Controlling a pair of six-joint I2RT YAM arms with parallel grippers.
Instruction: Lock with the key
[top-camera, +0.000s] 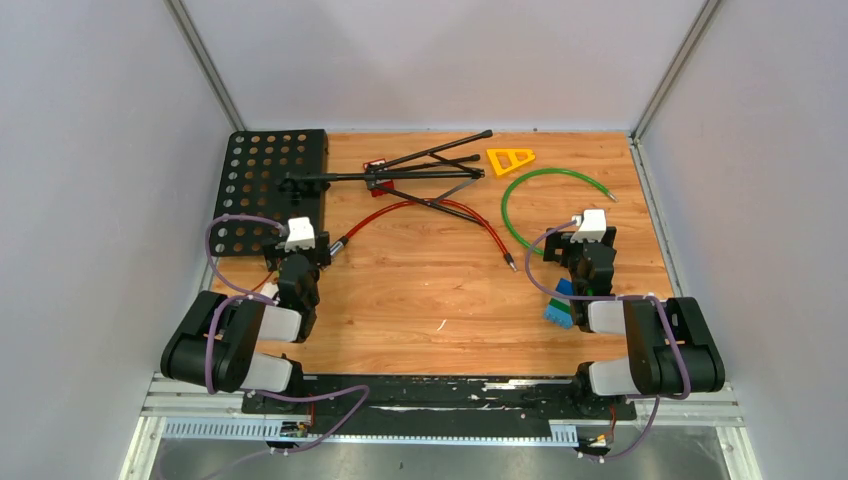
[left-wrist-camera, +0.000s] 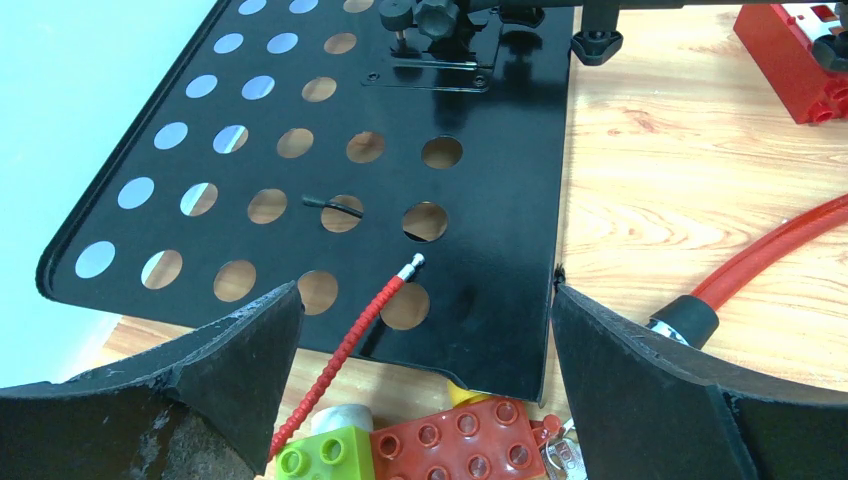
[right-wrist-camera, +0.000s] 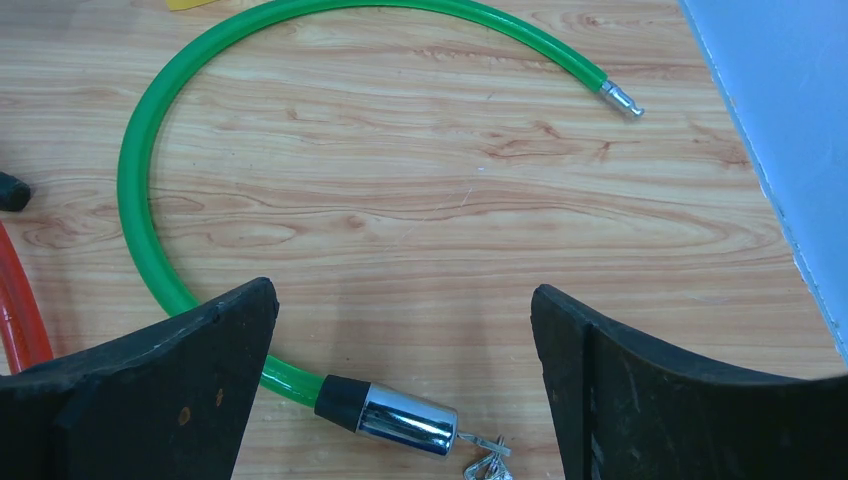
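A green cable lock (right-wrist-camera: 150, 200) curves over the wooden table on the right, its metal end pin (right-wrist-camera: 622, 100) free. Its silver lock body (right-wrist-camera: 408, 419) lies between the fingers of my right gripper in the right wrist view, with a key (right-wrist-camera: 484, 442) in its end and more keys hanging off. That gripper stands open, holding nothing. A red cable lock (top-camera: 440, 203) stretches across the middle, its pin end (top-camera: 511, 263) loose; its lock body is near my left gripper. The left gripper is open and empty above the perforated black plate's corner.
The perforated black plate (left-wrist-camera: 500, 250) fills the back left. A folded black tripod (top-camera: 430, 174) lies across the back, a yellow triangle (top-camera: 510, 160) beside it. Blue and green blocks (top-camera: 560, 305) are near the right arm; red and green blocks (left-wrist-camera: 450, 440) lie below the left gripper. The front middle is clear.
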